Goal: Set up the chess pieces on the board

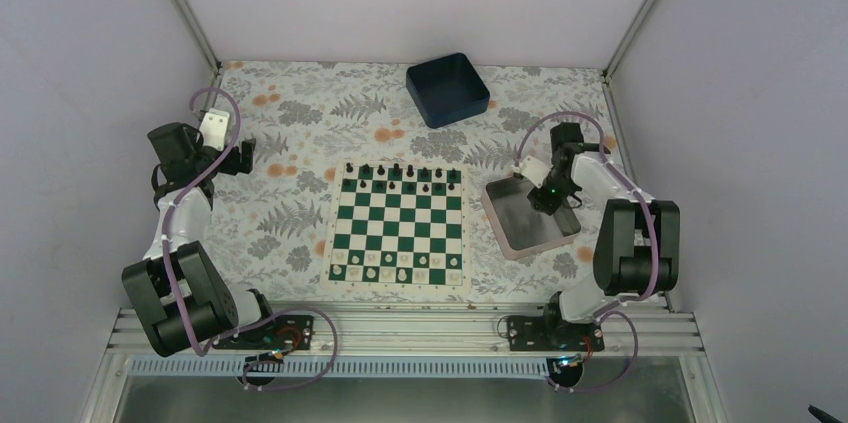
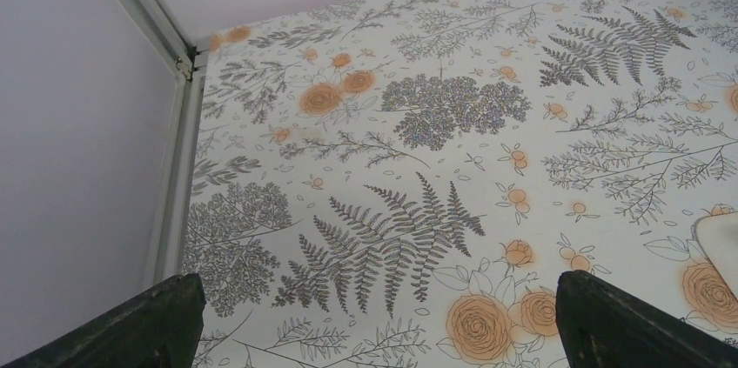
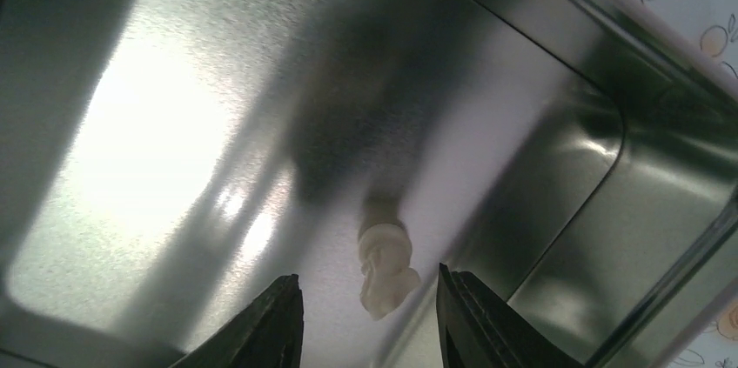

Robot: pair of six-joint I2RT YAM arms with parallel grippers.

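Observation:
In the right wrist view a white chess piece [image 3: 385,268] is inside the grey tray [image 3: 487,107]; I cannot tell whether it stands or lies. My right gripper is reaching into the tray, its fingers parted on either side of that piece, with a gap on both sides. From above, the right hand covers the piece. Black pieces [image 1: 395,171] fill the rows at the far side of the green and white board [image 1: 398,228], while white pieces [image 1: 403,274] stand along its near side. Far to the left, my left gripper is open and empty above the tablecloth.
A dark blue bin [image 1: 447,93], seemingly empty, stands behind the board. The tray's raised walls surround the right hand. Open patterned tablecloth [image 1: 285,183] lies between the left arm and the board.

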